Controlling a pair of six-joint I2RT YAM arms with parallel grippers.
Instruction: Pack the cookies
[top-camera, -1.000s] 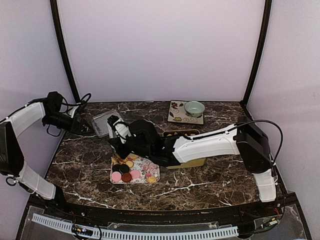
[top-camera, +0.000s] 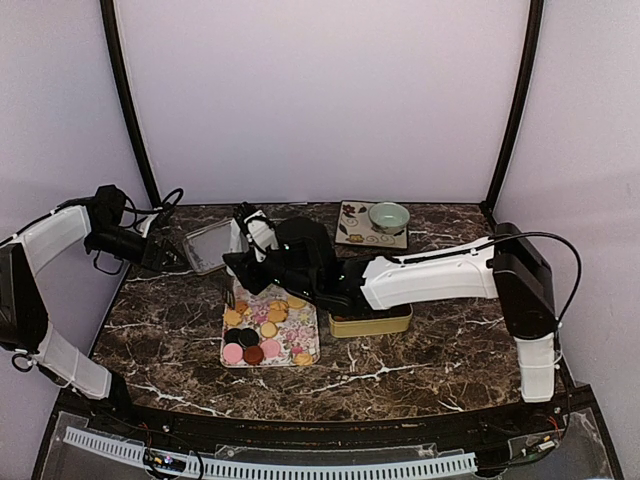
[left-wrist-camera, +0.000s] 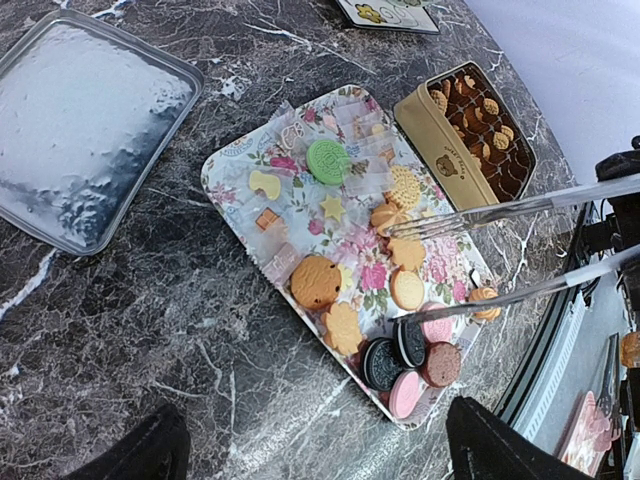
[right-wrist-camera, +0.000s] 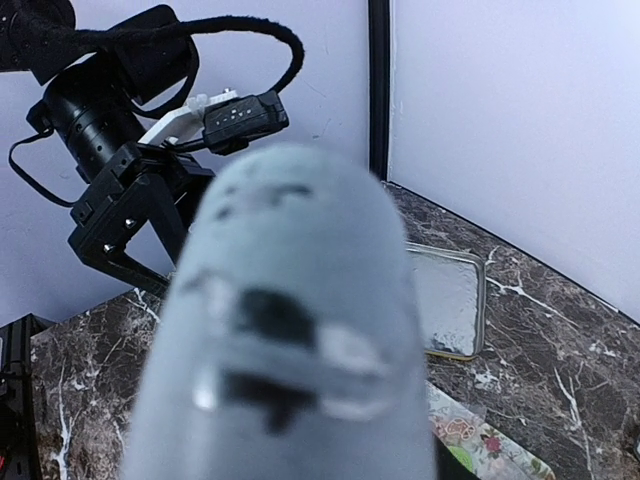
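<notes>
On a floral sheet (left-wrist-camera: 232, 190) lie several cookies, among them a green round one (left-wrist-camera: 326, 161), a round brown one (left-wrist-camera: 316, 282) and black sandwich cookies (left-wrist-camera: 380, 364). A golden tin (left-wrist-camera: 445, 152) beside it has cookies inside. Silver tongs (left-wrist-camera: 510, 212) reach in from my right gripper (top-camera: 243, 264), their two arms spread above the cookies, with no cookie clearly between them. My right gripper is open around the tongs; a blurred grey shape (right-wrist-camera: 290, 330) hides most of the right wrist view. At the left, my left gripper (top-camera: 172, 258) stands open and empty, away from the cookies.
A clear tray (left-wrist-camera: 90, 120) lies behind the sheet at the left. At the back right, a green bowl (top-camera: 389, 215) sits on a patterned board (top-camera: 352, 222). Bare marble surrounds the sheet at left and front. My right arm covers part of the tin from above.
Since about a second ago, the right arm has shifted right. Since then it has moved slightly right. The left arm has barely moved.
</notes>
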